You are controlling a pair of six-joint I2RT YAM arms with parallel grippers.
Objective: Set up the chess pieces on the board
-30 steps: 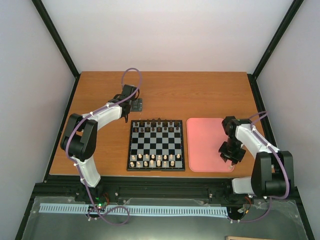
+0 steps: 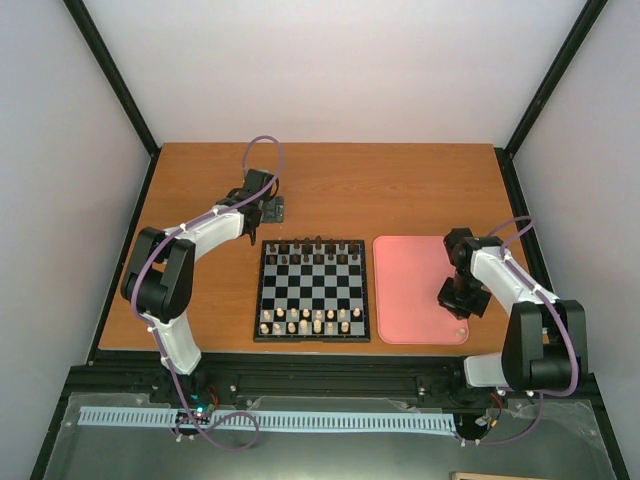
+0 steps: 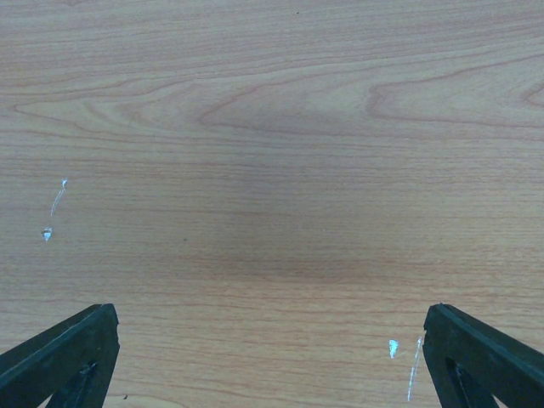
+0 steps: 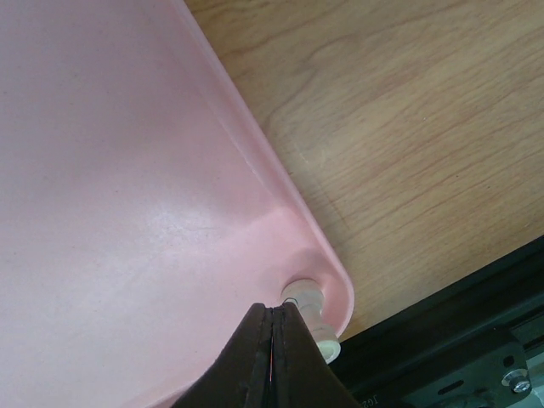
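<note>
A chessboard (image 2: 312, 292) lies on the table, dark pieces (image 2: 318, 252) on its far rows and white pieces (image 2: 317, 327) on its near rows. To its right is a pink tray (image 2: 405, 290). One white chess piece (image 4: 306, 297) lies on its side in the tray's near right corner. Just beside that piece, in the right wrist view, my right gripper is shut, its fingertips overlapping part of it in view; nothing shows between them. My left gripper is open over bare wood, away from the board and holding nothing.
The tray's raised rim (image 4: 293, 200) runs close by the lying piece. A dark table-edge rail (image 4: 459, 340) passes just beyond that corner. Wide bare wood (image 2: 400, 190) stretches behind the board and tray.
Over the last second my right gripper has shifted slightly near the tray's corner. Its fingers closed next to the white chess piece lying there and did not catch it. The left arm and the board look the same.
</note>
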